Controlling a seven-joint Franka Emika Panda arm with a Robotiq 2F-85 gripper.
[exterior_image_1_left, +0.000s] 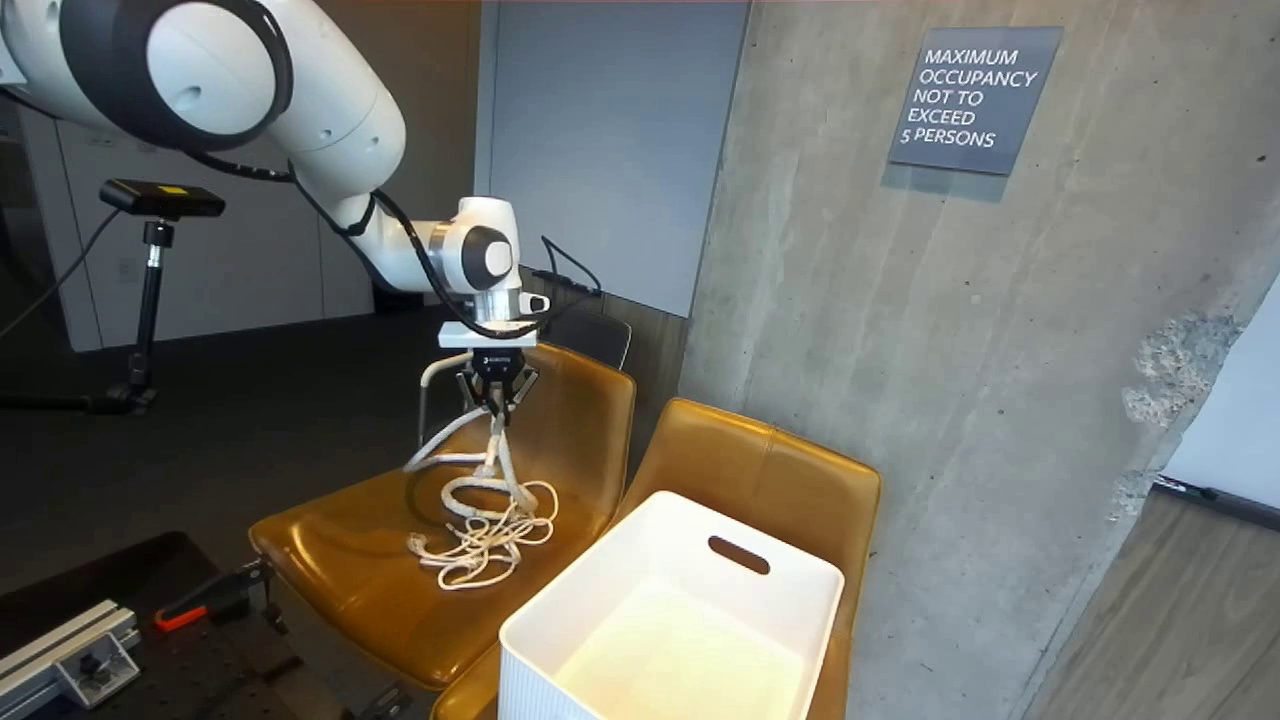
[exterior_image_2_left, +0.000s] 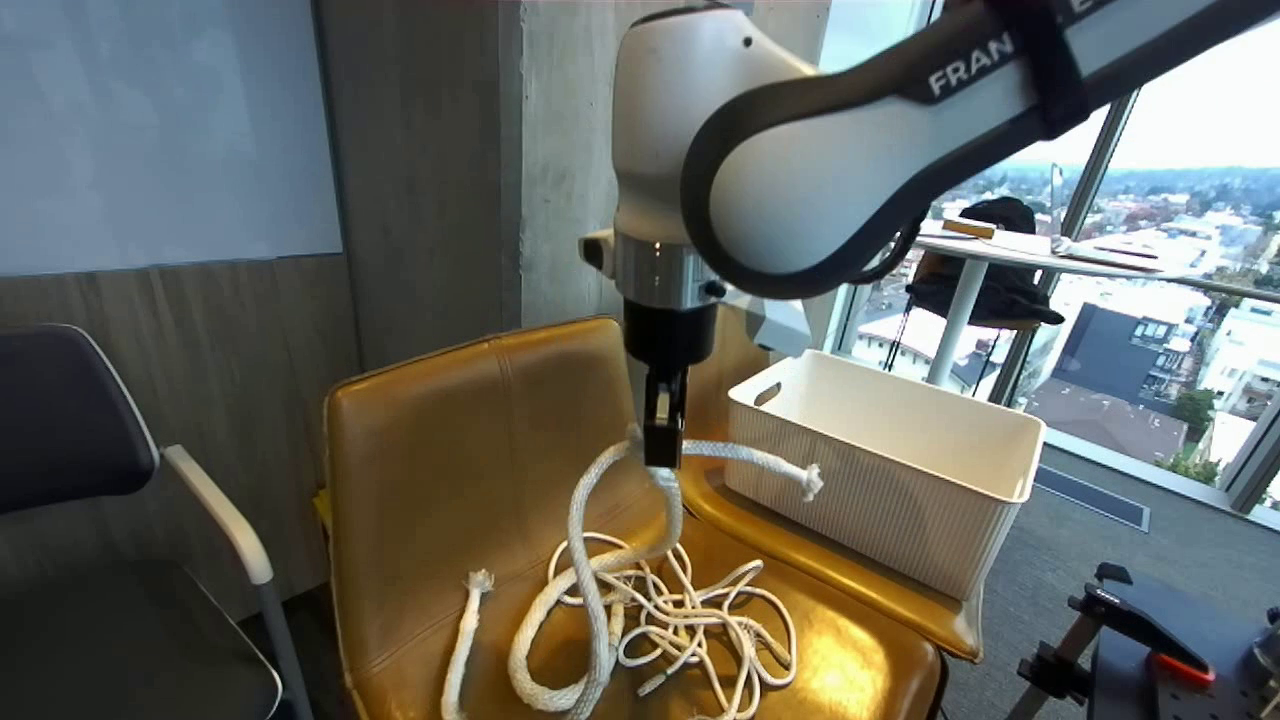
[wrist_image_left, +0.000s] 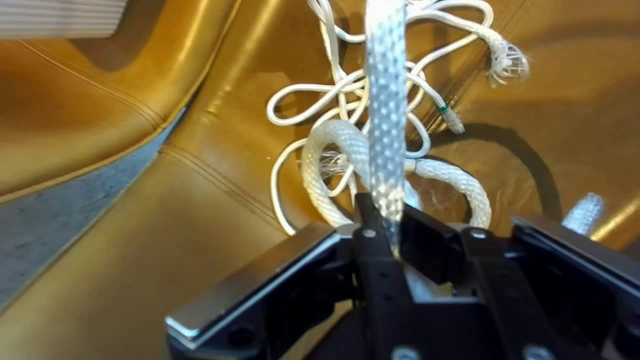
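Observation:
My gripper (exterior_image_1_left: 495, 408) is shut on a thick white braided rope (wrist_image_left: 385, 90), above the seat of a tan leather chair (exterior_image_2_left: 480, 444). In exterior view 2 one frayed end of this rope sticks out to the right of the fingers, while a loop (exterior_image_2_left: 584, 540) hangs down to the left. A thinner white cord (exterior_image_2_left: 732, 600) lies tangled on the seat beneath, with the rope's lower coils beside it. Another frayed rope end (exterior_image_2_left: 468, 624) shows at the left of the seat; which piece it belongs to I cannot tell.
An empty white bin (exterior_image_1_left: 672, 612) with handle holes stands on the neighbouring tan chair (exterior_image_1_left: 768, 462). Behind the chairs is a concrete wall (exterior_image_1_left: 960, 360). A dark table with an orange-marked clamp (exterior_image_1_left: 204, 600) is at the lower left of exterior view 1.

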